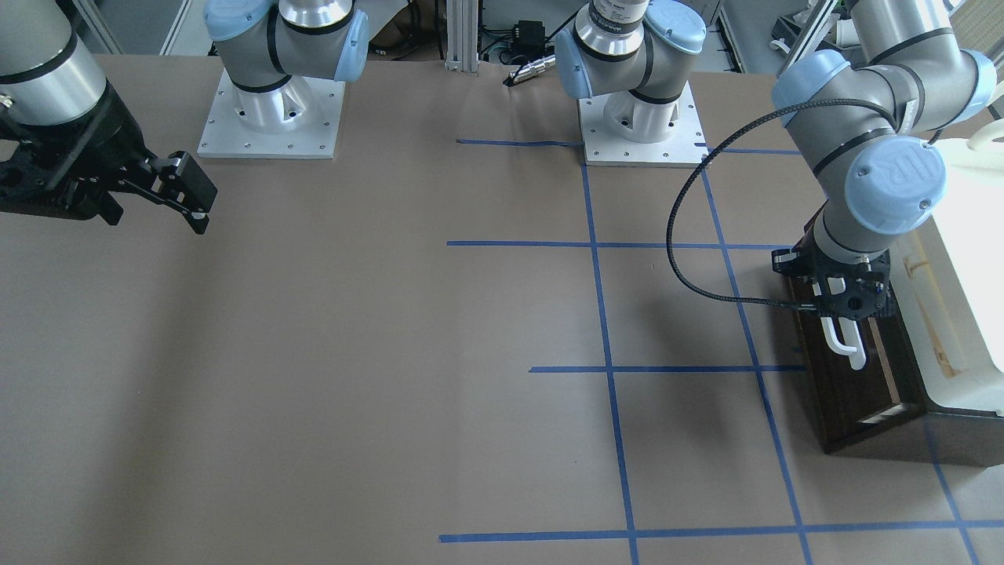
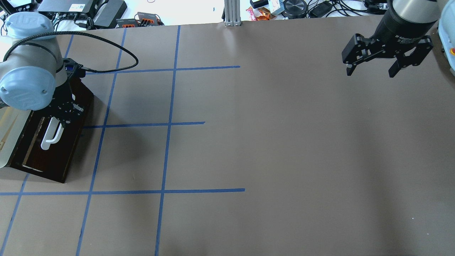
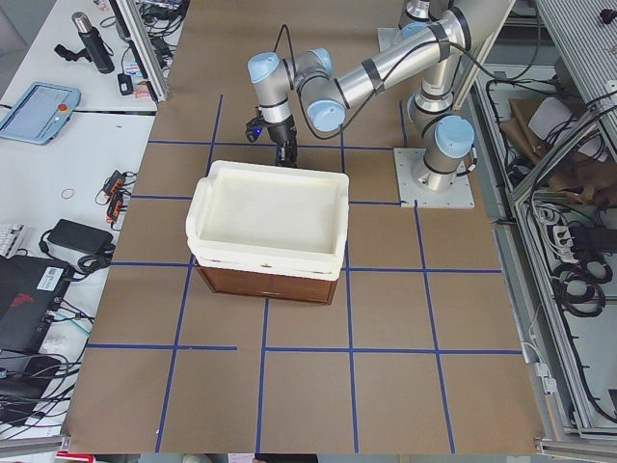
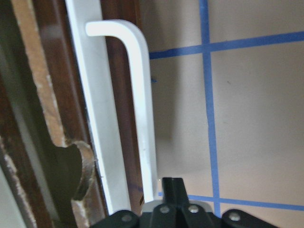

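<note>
A dark wooden box (image 1: 847, 395) with a white lid-like tray (image 3: 267, 212) on top stands at the right in the front view. A white U handle (image 4: 142, 109) on a white strip runs along its side. My gripper is at that handle, its black fingers at the lower end of the bar in the wrist view. Its tips are pressed together or nearly so; whether the bar is held between them is hard to tell.
A second arm's black gripper (image 2: 384, 51) hangs over the opposite side. The two arms' bases stand at the back. The taped table (image 2: 277, 149) between is clear.
</note>
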